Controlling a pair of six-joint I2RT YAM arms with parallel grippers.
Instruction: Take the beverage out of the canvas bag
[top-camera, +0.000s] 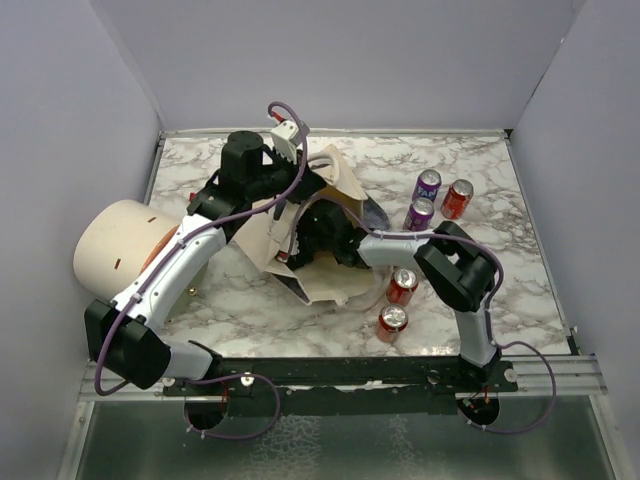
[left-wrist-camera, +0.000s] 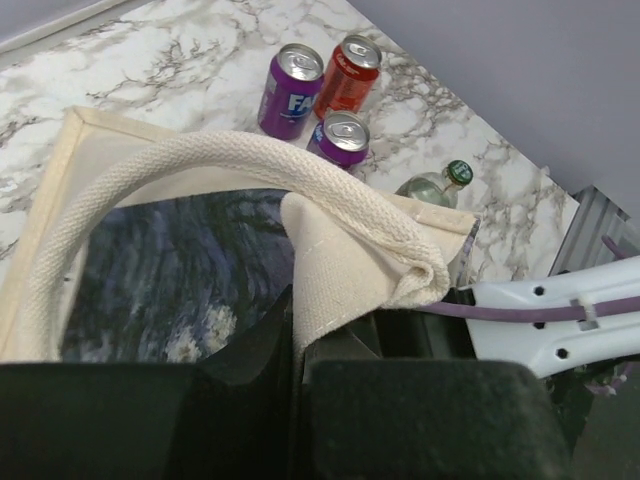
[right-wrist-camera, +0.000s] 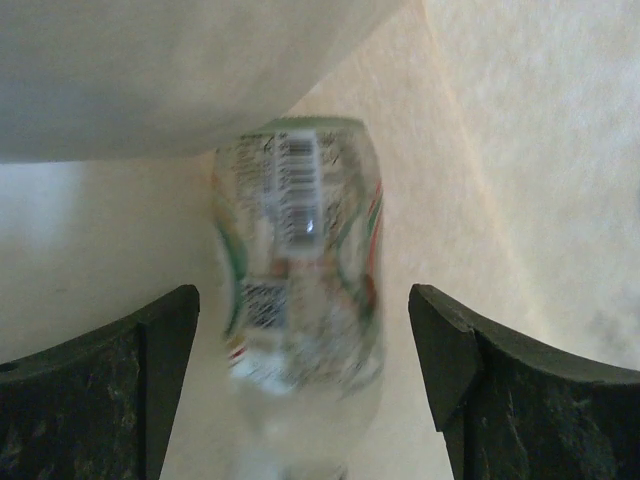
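Observation:
The canvas bag (top-camera: 333, 282) lies tipped on the table, its mouth towards my right arm. Inside it, a clear glass bottle (right-wrist-camera: 300, 220) with a printed label rests on the cloth, blurred in the right wrist view. My right gripper is open inside the bag, one finger on either side of the bottle. Whether the fingers touch the glass I cannot tell. In the left wrist view my left gripper is shut on the folded canvas beside the looped handle (left-wrist-camera: 230, 150).
On the right stand purple cans (top-camera: 428, 185) and a red can (top-camera: 456, 199); more red cans (top-camera: 392, 322) are in front of the bag. A green-capped bottle (left-wrist-camera: 440, 185) is close to my right arm. A beige cylinder (top-camera: 125, 250) lies at the left.

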